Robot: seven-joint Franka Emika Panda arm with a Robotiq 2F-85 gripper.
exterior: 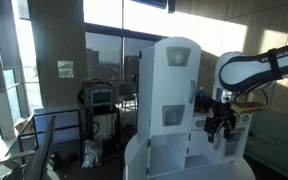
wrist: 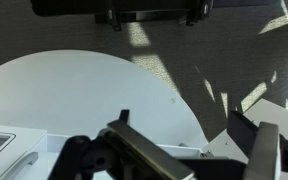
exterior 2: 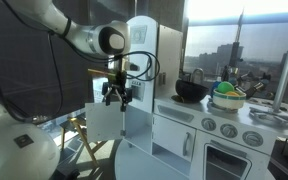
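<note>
My gripper [exterior 2: 116, 98] hangs in front of a white toy kitchen, its two fingers apart and pointing down. Seen from the wrist, the gripper is open, with a white surface and dark carpet behind the gap. A tall white cabinet [exterior: 174, 95] stands to the left of the gripper [exterior: 220, 132] in exterior view 1. On the counter in exterior view 2 sit a dark pan [exterior 2: 191, 88] and a light bowl [exterior 2: 228, 99] with a green item [exterior 2: 224, 88] in it. No contact between the fingers and any object shows.
Below the counter are a white drawer [exterior 2: 174, 110] and an oven door [exterior 2: 224, 160]. A rounded white base [wrist: 74, 95] lies under the gripper, with dark carpet [wrist: 209, 60] beyond it. A metal railing [exterior: 46, 140] stands at the left.
</note>
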